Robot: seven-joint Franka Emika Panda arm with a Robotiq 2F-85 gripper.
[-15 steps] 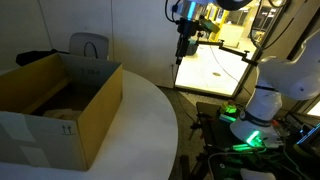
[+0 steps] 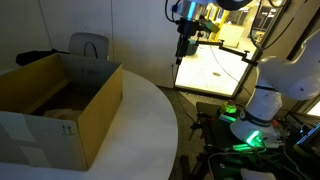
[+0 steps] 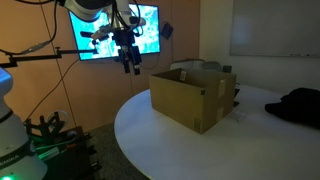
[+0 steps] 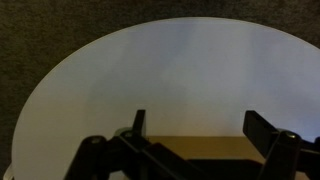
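My gripper is open, its two dark fingers wide apart with nothing between them in the wrist view. In exterior view 1 the gripper hangs high at the upper right, above the table's right edge and well clear of it. A large open cardboard box stands on the white table. Something brown lies inside it, too dim to make out. From the other side, exterior view 2 shows the box to the right of the raised gripper. A strip of cardboard shows beneath the fingers.
A dark cloth-like bundle lies on the table's far side. A grey chair stands behind the table. The white tabletop in front of the box is bare, and its rounded edge drops to dark carpet.
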